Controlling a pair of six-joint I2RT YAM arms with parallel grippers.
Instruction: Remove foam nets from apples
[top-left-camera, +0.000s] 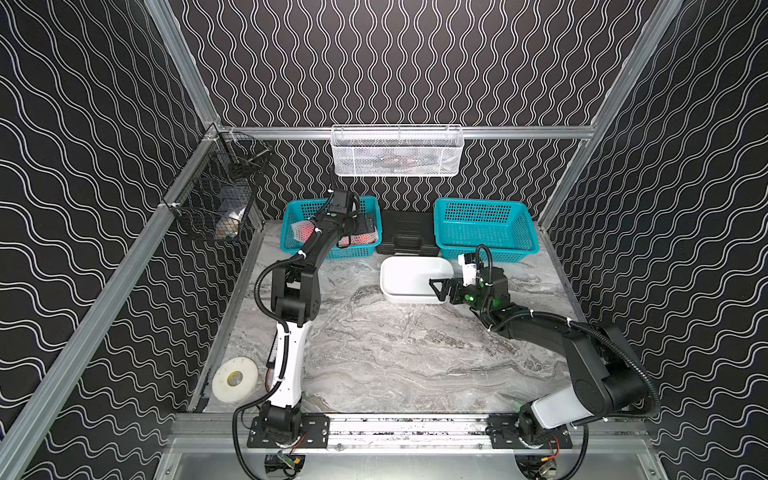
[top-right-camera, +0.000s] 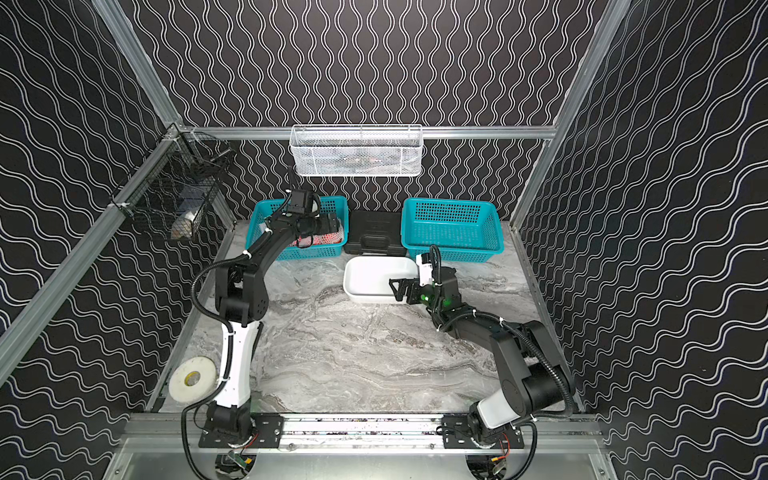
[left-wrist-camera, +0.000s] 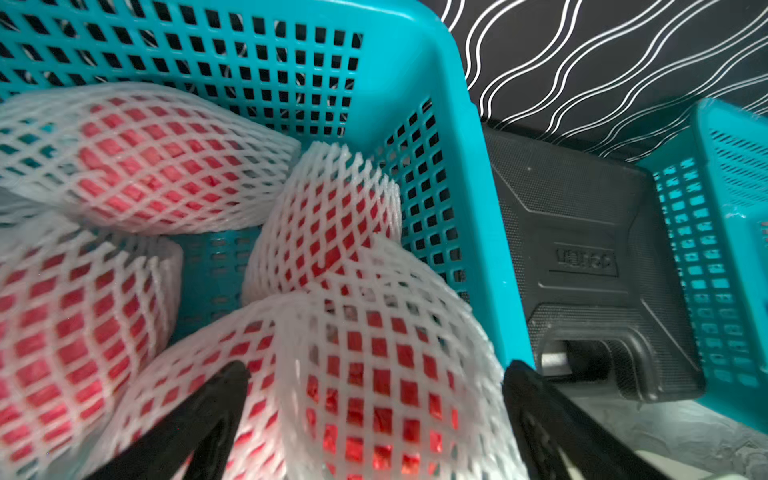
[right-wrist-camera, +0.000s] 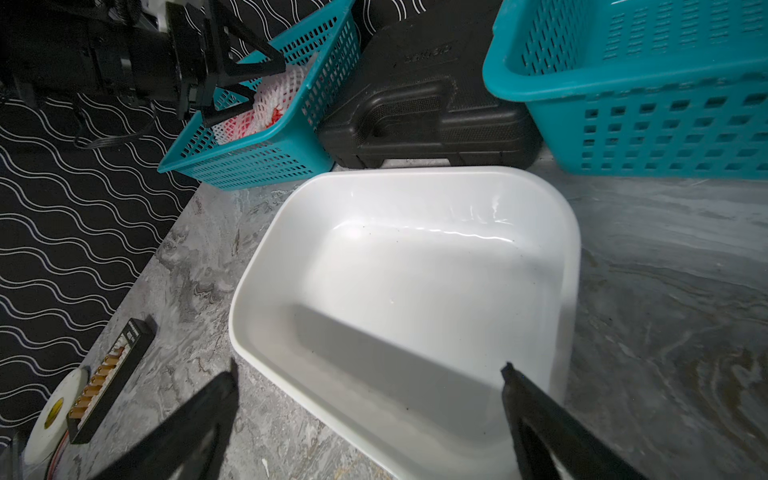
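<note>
Several red apples in white foam nets lie in the left teal basket (top-left-camera: 289, 249). In the left wrist view, one netted apple (left-wrist-camera: 392, 384) sits between the open fingers of my left gripper, which does not grip it. Another netted apple (left-wrist-camera: 328, 212) rests behind it against the basket's right wall, and one more (left-wrist-camera: 160, 160) lies at the back left. My right gripper is open and empty over the front right part of a white tray (right-wrist-camera: 400, 272). That tray's floor is bare.
The right teal basket (top-left-camera: 486, 221) looks empty. Between the baskets stands a black case (top-left-camera: 408, 232). A roll of tape (top-left-camera: 235, 379) lies at the front left. The table's front middle is free, while a white wire basket (top-left-camera: 397, 152) hangs on the back wall.
</note>
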